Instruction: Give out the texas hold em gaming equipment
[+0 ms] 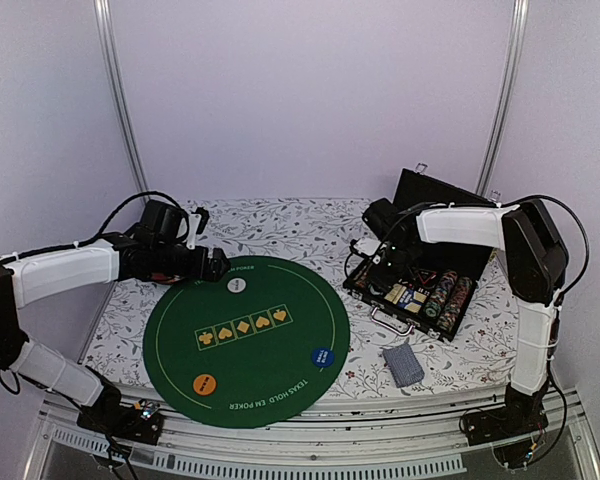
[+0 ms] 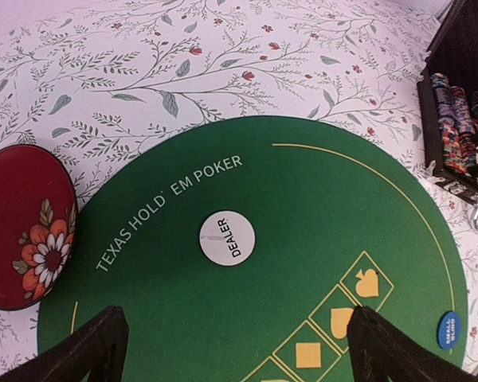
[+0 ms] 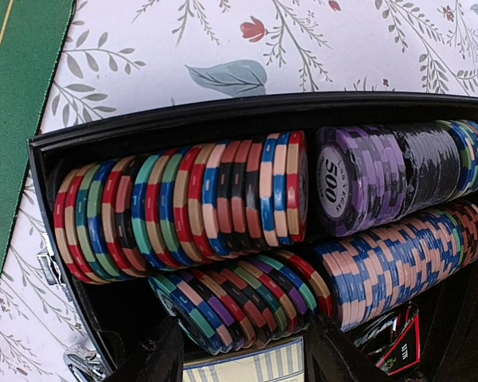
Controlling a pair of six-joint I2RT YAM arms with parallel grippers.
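Note:
The open black chip case stands at the right of the table. My right gripper reaches into it, shut on a tilted stack of mixed-colour chips, one finger at each end. The stack's lower side is hidden. In the right wrist view another mixed row lies along the case wall, beside purple 500 chips. My left gripper hangs open and empty over the green poker mat. On the mat lie the white dealer button, the blue small-blind disc and an orange disc.
A blue-backed card deck lies on the floral cloth in front of the case. At the left wrist view's edge sits a red flowered container. The case's raised lid stands behind the right arm. Open cloth lies behind the mat.

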